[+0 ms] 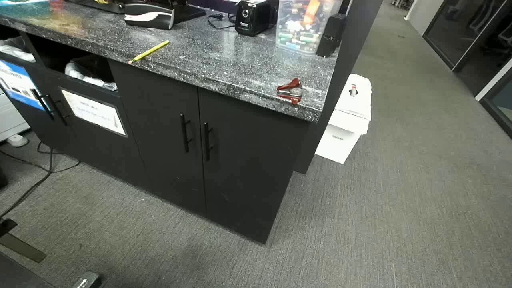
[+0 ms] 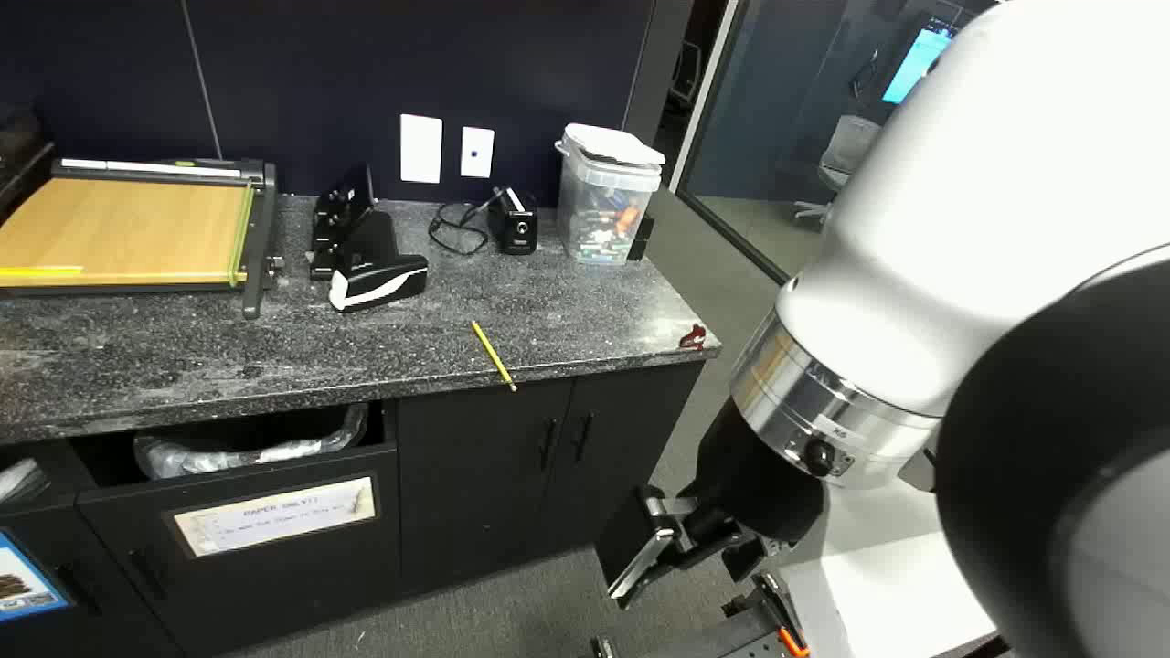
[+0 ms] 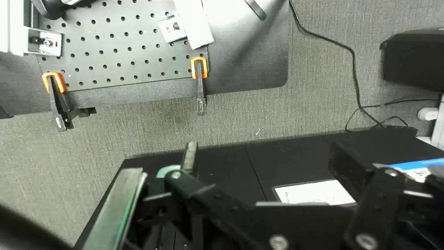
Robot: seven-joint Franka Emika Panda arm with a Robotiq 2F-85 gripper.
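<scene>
My gripper stands open in the wrist view, its fingers wide apart with nothing between them. In exterior view 2 the gripper (image 2: pixel 686 576) hangs below countertop height, in front of the cabinet and apart from the items on the counter. A yellow pencil (image 1: pixel 149 52) lies near the counter's front edge. The red staple remover (image 1: pixel 291 91) rests by the right front corner. Farther back are a black and white stapler (image 2: pixel 378 281), a black pencil sharpener (image 2: pixel 513 225) with its cord, and a clear bin (image 2: pixel 609 203) holding markers or similar small items.
A paper trimmer (image 2: pixel 132 225) takes up the counter's back left. Dark cabinet doors (image 1: pixel 165 144) with handles face the floor. My arm's perforated base table (image 3: pixel 125 62) carries orange-tipped clamps (image 3: pixel 198 68). A white box (image 1: pixel 344 117) stands beyond the counter's end. Between pencil and staple remover the counter is clear.
</scene>
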